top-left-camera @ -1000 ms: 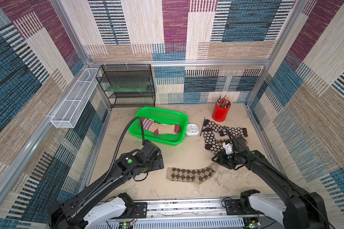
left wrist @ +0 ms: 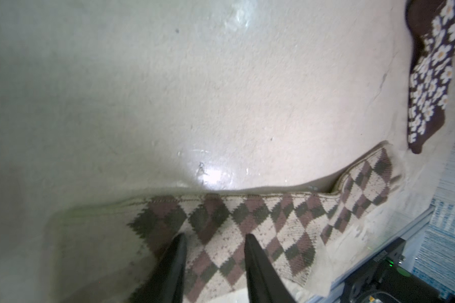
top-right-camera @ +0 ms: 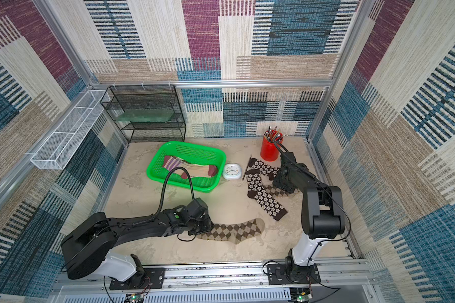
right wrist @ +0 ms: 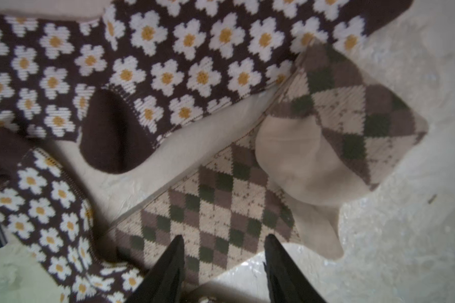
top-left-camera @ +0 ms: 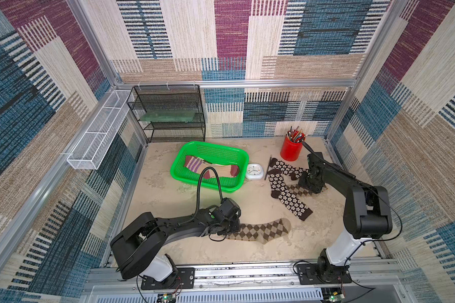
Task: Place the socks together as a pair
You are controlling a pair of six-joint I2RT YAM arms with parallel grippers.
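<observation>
A beige-brown argyle sock (top-left-camera: 260, 231) lies on the front middle of the table, with my left gripper low over its cuff end; the fingers look slightly apart, and whether fabric is between them is unclear. My right gripper is part open above a second argyle sock (right wrist: 217, 207), which is bunched at one end. Two daisy-patterned socks (right wrist: 202, 60) lie beside it at the right. A pair of striped socks (top-left-camera: 212, 169) lies in the green basket (top-left-camera: 184, 176).
A white clock (top-left-camera: 253, 171), a pen (top-left-camera: 267, 167) and a red pen cup (top-left-camera: 290, 150) stand toward the back right. Wire racks (top-left-camera: 166, 111) are at the back left.
My left gripper moved right onto the front argyle sock. My right gripper moved back from that sock's toe to over the other argyle sock among the daisy socks.
</observation>
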